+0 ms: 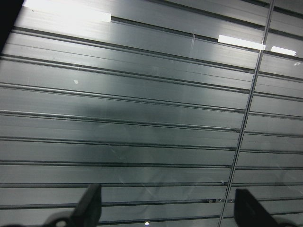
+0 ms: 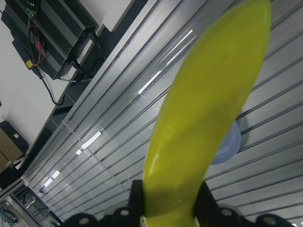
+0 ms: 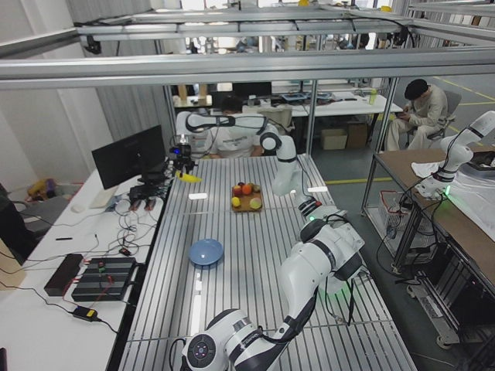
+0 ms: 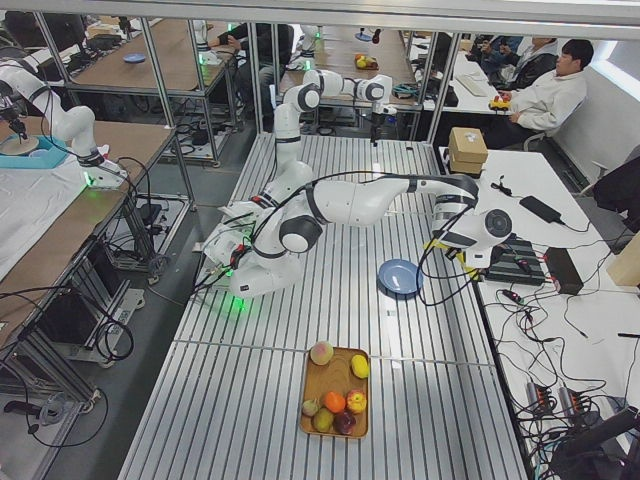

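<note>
My right gripper (image 3: 182, 166) is shut on a yellow banana (image 3: 188, 177), raised over the far left edge of the slatted table in the camera left view; the banana fills much of the right wrist view. A blue plate (image 3: 206, 251) lies on the table, nearer. A wooden tray (image 3: 260, 208) holds several fruits at the far middle. In the left wrist view the dark tips of my left gripper stand apart over bare slats (image 1: 123, 123), with nothing visible between them.
A side desk (image 3: 54, 340) with black boxes, cables and a monitor (image 3: 128, 157) borders the table's left. The near arm's links cover much of the table's near right. The middle around the plate is clear.
</note>
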